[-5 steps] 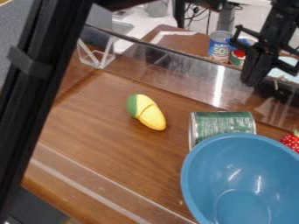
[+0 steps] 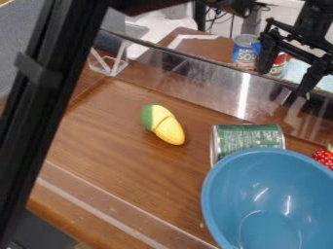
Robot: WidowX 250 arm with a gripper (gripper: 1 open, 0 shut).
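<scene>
A toy corn cob (image 2: pixel 164 124), yellow with a green end, lies on the wooden table (image 2: pixel 117 175). To its right a green-labelled can (image 2: pixel 244 138) lies on its side behind a blue bowl (image 2: pixel 268 199). A red strawberry (image 2: pixel 324 159) sits at the right edge, partly out of view. A black arm frame crosses the upper left; my open gripper is visible at the upper right.
A clear plastic barrier (image 2: pixel 196 83) runs along the back of the table. Beyond it are cans (image 2: pixel 246 51), cables and my own black gripper (image 2: pixel 302 44). The left and front middle of the table are clear.
The black arm at the back right has shifted slightly. The objects on the table have not moved.
</scene>
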